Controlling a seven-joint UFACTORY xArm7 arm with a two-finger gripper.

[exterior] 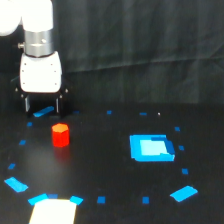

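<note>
An orange-red block (61, 135) sits on the black table, left of the middle. My white gripper (42, 105) hangs at the upper left, behind the block and a little to its left, apart from it. Its dark fingers stand wide apart with nothing visible between them, so it is open. To the right lies a blue-edged square (135, 147) with a pale patch in its middle.
Strips and small squares of blue tape (183, 193) mark the black surface. A bright cream square (52, 212) shows at the bottom left edge. Between the block and the blue-edged square the table is clear; a dark curtain (140, 50) hangs behind.
</note>
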